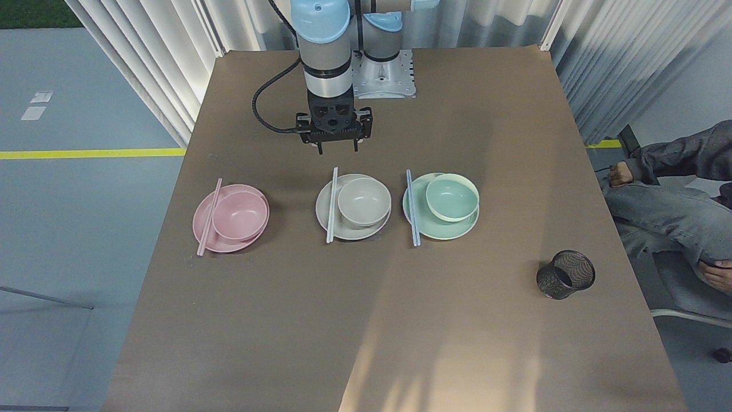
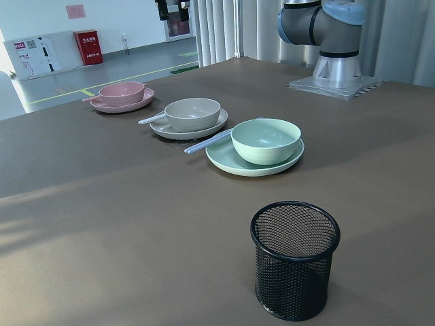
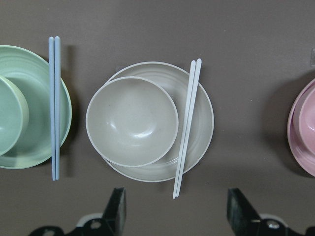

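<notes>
Three place settings stand in a row: a pink plate with bowl (image 1: 240,214) and pink chopsticks (image 1: 209,216), a white bowl (image 1: 364,200) on a plate with white chopsticks (image 1: 332,206), and a mint bowl (image 1: 452,195) on a plate with pale blue chopsticks (image 1: 413,206). A black mesh holder (image 2: 293,272) stands empty at the front right. My gripper hangs above and behind the white setting, open, with nothing between its fingers.
The brown table (image 1: 288,323) is clear at the front left and between gripper and arm base. A person (image 1: 669,199) sits beside the table's right edge. A curtain runs along the back.
</notes>
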